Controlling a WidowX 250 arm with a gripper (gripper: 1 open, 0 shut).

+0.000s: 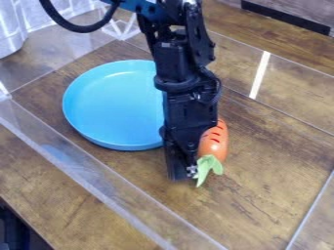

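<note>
My black gripper (186, 164) is low over the wooden table, its tips down at the near side of an orange toy carrot (214, 139) with pale green leaves (206, 169). The fingertips are dark and crowded together, and I see nothing clearly held between them; the carrot's body is partly hidden behind the gripper. A round blue plate (98, 107) lies just left of the gripper, partly behind it.
A clear plastic edge (59, 161) runs diagonally along the lower left. The wooden table (274, 186) is open to the right and in front. A patterned white cloth hangs at the top left.
</note>
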